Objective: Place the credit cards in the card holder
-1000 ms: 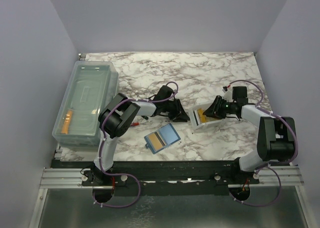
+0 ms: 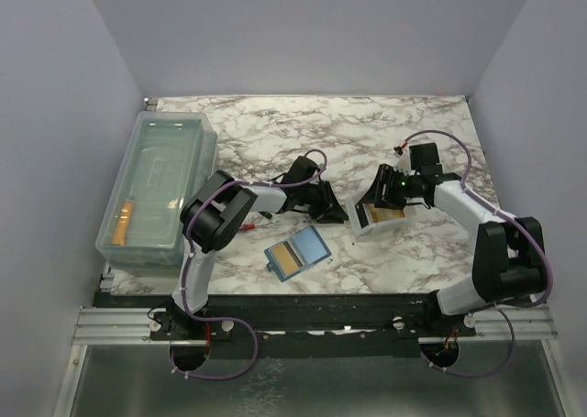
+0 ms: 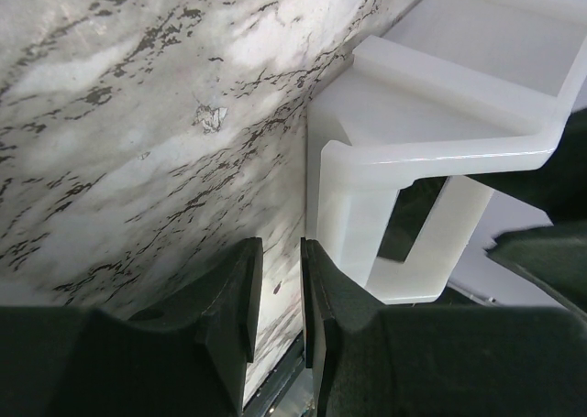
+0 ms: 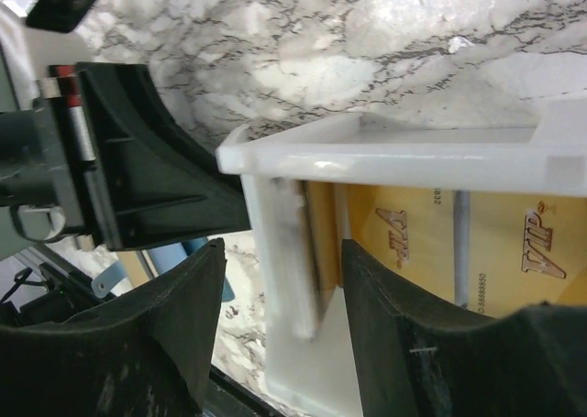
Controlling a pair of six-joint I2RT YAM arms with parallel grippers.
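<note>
The white card holder [image 2: 399, 219] lies on the marble table, with gold "VIP" cards [image 4: 399, 243] in its compartments. My right gripper hangs over the holder's left end compartment, fingers apart and part open, the slot's white wall and gold strip visible between and beyond them. My left gripper is low at the holder's left side, its fingertips slightly apart, a narrow gap of marble between them.
A blue-and-tan card tray [image 2: 312, 246] lies at the front centre, with a red tool [image 2: 249, 226] behind it. A large green-lidded bin [image 2: 156, 188] fills the left side. The back of the table is clear.
My right gripper has moved leftward over the holder to its left end, and the arm has shifted with it. The left arm has not visibly moved.
</note>
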